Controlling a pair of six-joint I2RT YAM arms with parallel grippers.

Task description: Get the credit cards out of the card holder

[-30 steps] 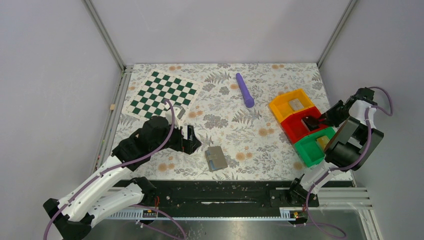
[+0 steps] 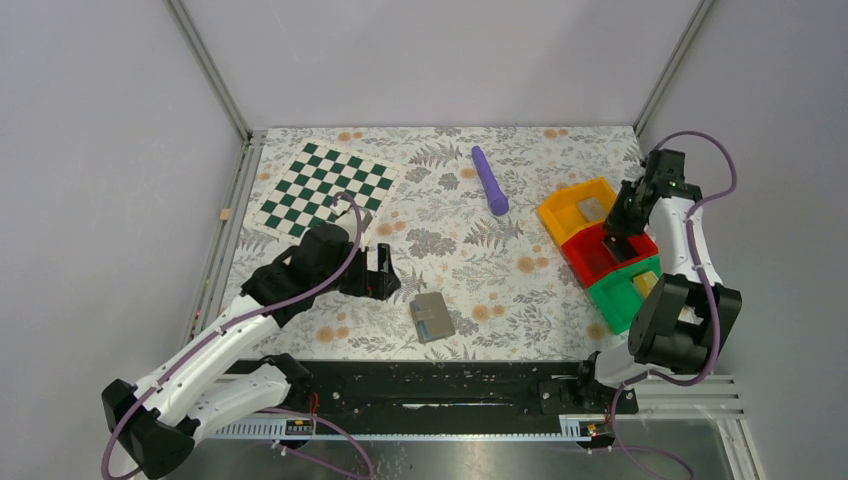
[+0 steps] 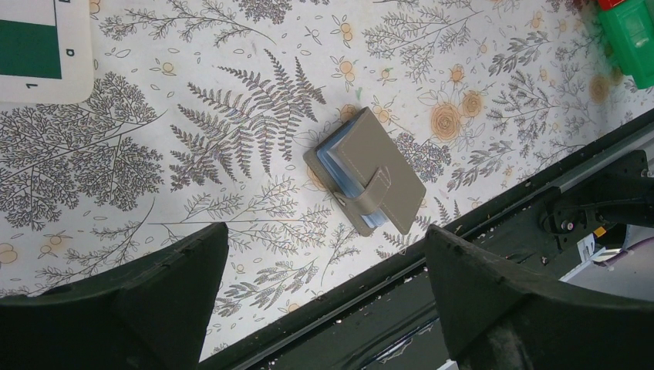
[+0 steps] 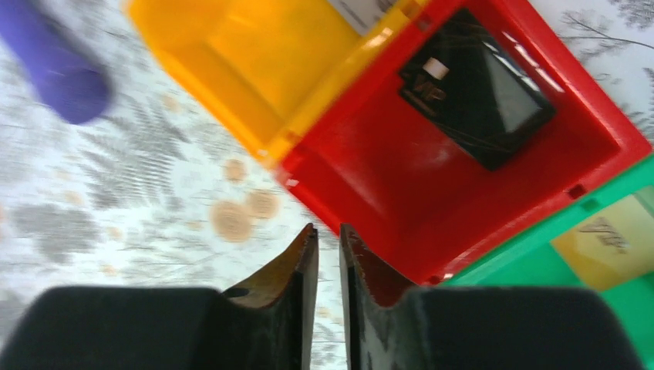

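Observation:
The grey-beige card holder lies strapped shut on the patterned table, blue card sleeves showing along its side, near the front edge. In the top view my left gripper is left of and behind it; in its wrist view the fingers stand open over the table, nothing between them. My right gripper is above the bins at the right, its fingers close together with a narrow gap and nothing visible between them.
Yellow, red and green bins stand at the right, holding items. A purple cylinder and a checkerboard lie farther back. The table's middle is clear.
My right arm has lifted and moved leftward from the right side to over the bins. My left arm has shifted very slightly.

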